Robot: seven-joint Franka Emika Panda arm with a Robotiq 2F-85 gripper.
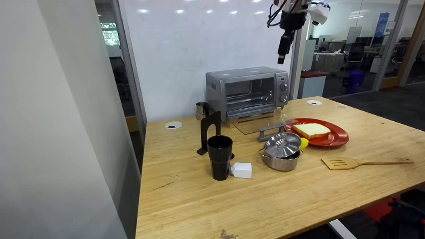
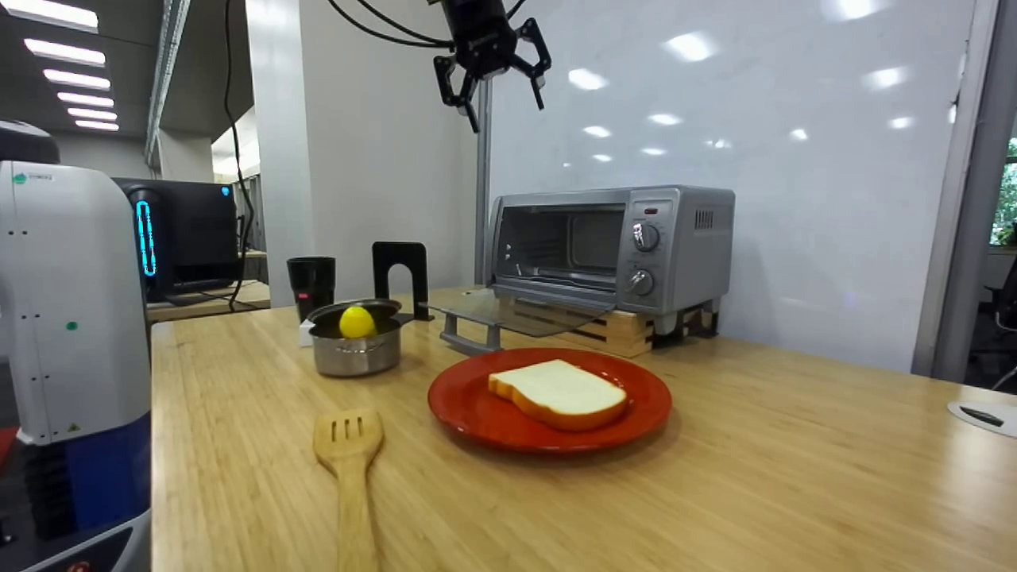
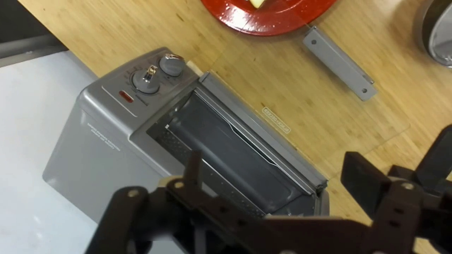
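Observation:
High above the table, my gripper [image 2: 507, 118] stands open with nothing between its fingers. In the wrist view its dark fingers [image 3: 363, 182] spread wide over the grey toaster oven [image 3: 114, 156]. The oven's glass door is folded down, its grey handle [image 3: 339, 63] towards the front, and the inside looks empty. A slice of bread [image 2: 560, 391] rests on a red plate [image 2: 458, 419] in front of the oven. Beside the plate is a metal pot [image 1: 281, 162] with its lid [image 1: 283, 144] tilted on it and a yellow ball-like thing [image 2: 357, 322] at its rim.
A wooden spatula [image 1: 346, 162] lies near the front edge. Left of the pot are a black cup [image 1: 219, 157], a white bottle [image 1: 241, 170] on its side and a black bookend-like stand [image 1: 204, 133]. A metal pitcher [image 1: 201, 111] stands beside the oven. The table's front left is clear.

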